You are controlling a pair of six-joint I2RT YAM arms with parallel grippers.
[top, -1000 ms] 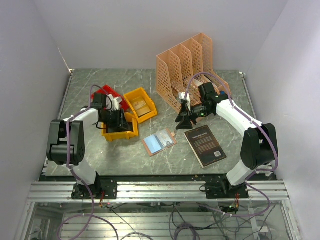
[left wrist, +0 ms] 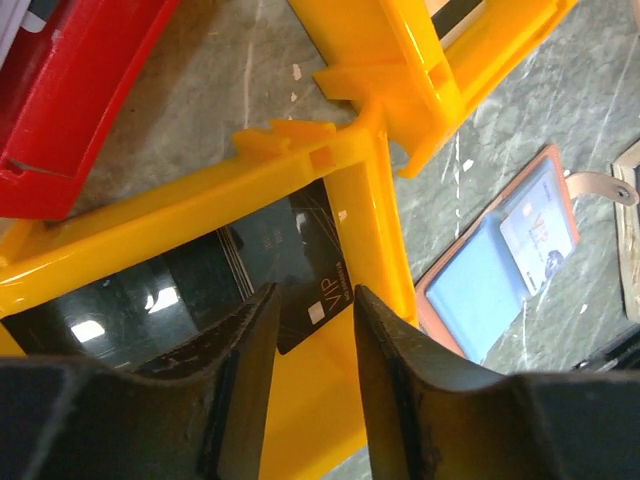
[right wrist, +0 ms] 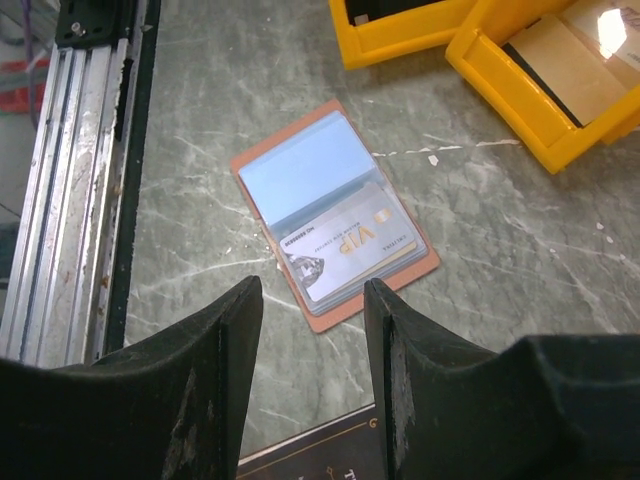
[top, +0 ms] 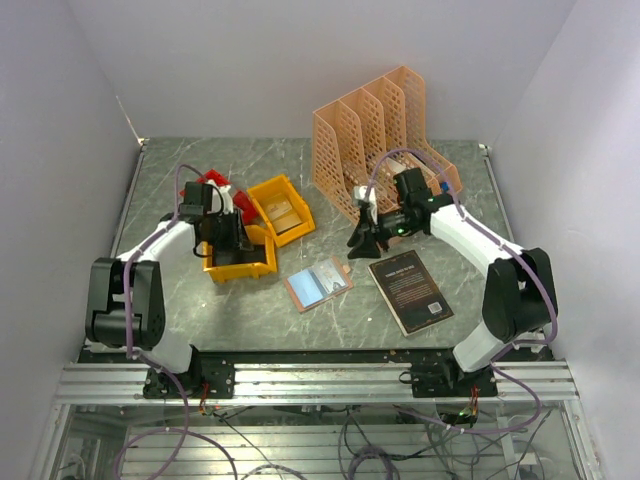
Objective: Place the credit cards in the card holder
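A black card marked VIP (left wrist: 290,255) lies over other dark cards (left wrist: 130,310) in a yellow bin (top: 240,271). My left gripper is at this bin, its fingertips a little apart across the VIP card; whether they touch it I cannot tell. On the table lies the open card holder (top: 318,284), tan-edged with blue inside. A pale VIP card (right wrist: 350,240) sits in one half of it; the other half (right wrist: 307,165) looks empty. My right gripper hangs near the holder, partly open, nothing between its fingers.
A second yellow bin (top: 280,210) with tan cards and a red bin (top: 213,181) stand behind the first. A peach file rack (top: 375,130) fills the back right. A dark book (top: 412,291) lies right of the holder. The front left is clear.
The left arm has shifted slightly left, its gripper staying at the yellow bin. My right gripper has moved a little left and down. Holder, bins and book have not moved.
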